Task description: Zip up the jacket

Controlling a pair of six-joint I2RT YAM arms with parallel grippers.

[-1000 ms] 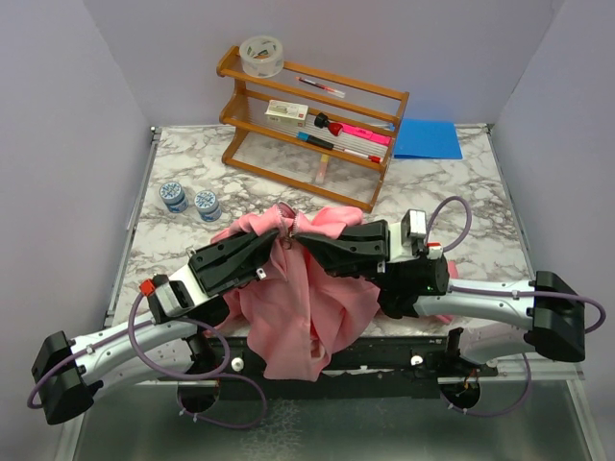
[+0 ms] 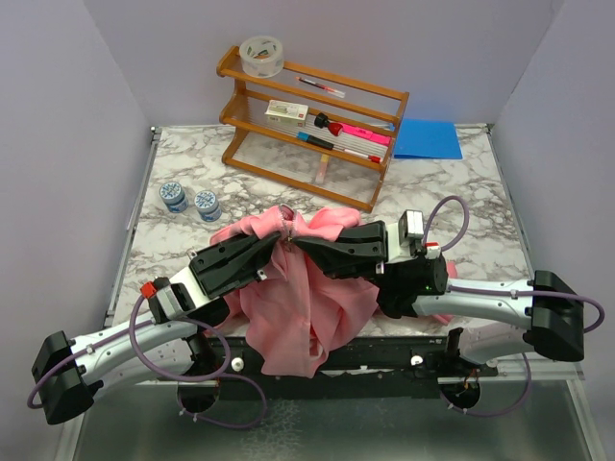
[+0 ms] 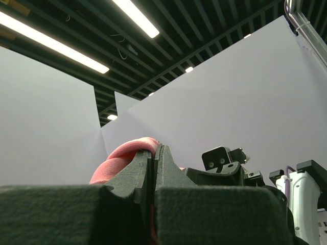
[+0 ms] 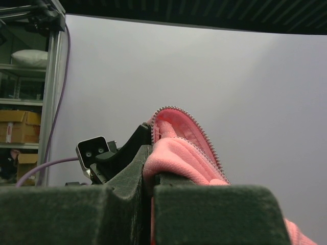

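Note:
The pink jacket (image 2: 298,307) is bunched at the front of the table, its lower part hanging over the front edge. Both arms reach its top from opposite sides, their tips close together. My left gripper (image 2: 278,239) is shut on the jacket's cloth at the upper opening; in the left wrist view a pink fold (image 3: 123,156) rises behind its fingers. From the right, my right gripper (image 2: 297,241) is shut with pink cloth at its fingertips. A loop of zipper teeth (image 4: 202,133) curves above those fingers in the right wrist view. The zipper's slider cannot be made out.
Behind the jacket stands a wooden rack (image 2: 298,182) holding pens, a small box and a tape roll. Two small jars (image 2: 173,197) are at the left, and a blue sheet (image 2: 428,139) lies at the back right. Bare marble shows on both sides.
The jacket's hanging lower edge has shifted up very slightly, and the right fingertips are a touch closer to the left ones. Otherwise the arms look the same.

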